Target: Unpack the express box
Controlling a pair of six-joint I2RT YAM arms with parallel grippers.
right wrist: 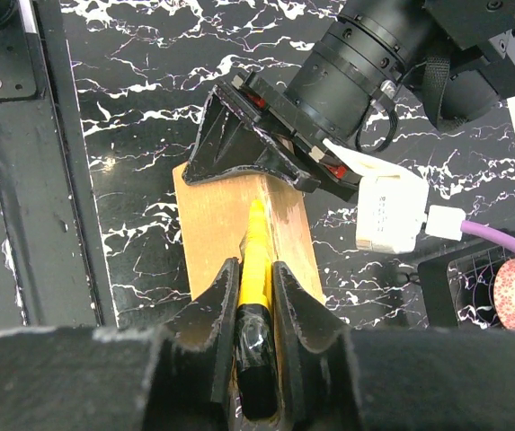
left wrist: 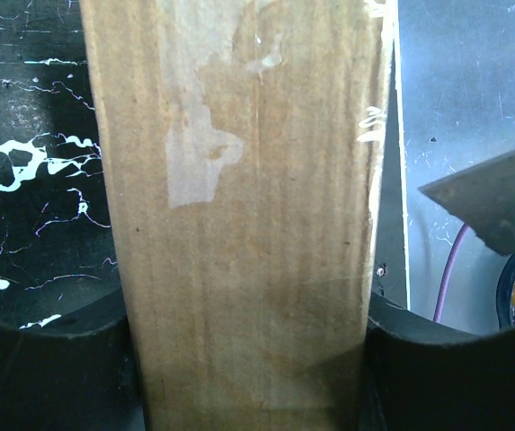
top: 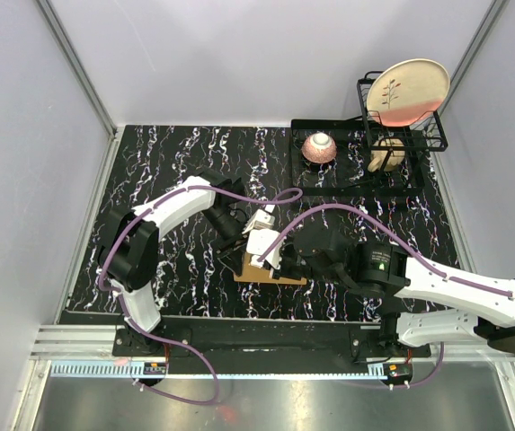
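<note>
A brown cardboard box [left wrist: 248,224] lies on the dark marbled table; a strip of clear tape [left wrist: 199,171] runs along it. My left gripper is shut on the box, one finger at each side. Yellow and black, a slim cutter [right wrist: 257,256] is held in my right gripper, which is shut on it. Its front end points at the box near the left gripper's fingers [right wrist: 230,162]. Whether the blade touches the cardboard cannot be made out. From above, the right arm covers part of the box [top: 270,275].
A dish rack [top: 306,190] at the back right holds a pink bowl [top: 319,148], with a plate [top: 410,92] on its upper tier. Purple cables [top: 347,208] run over both arms. Table space behind and left of the arms is clear.
</note>
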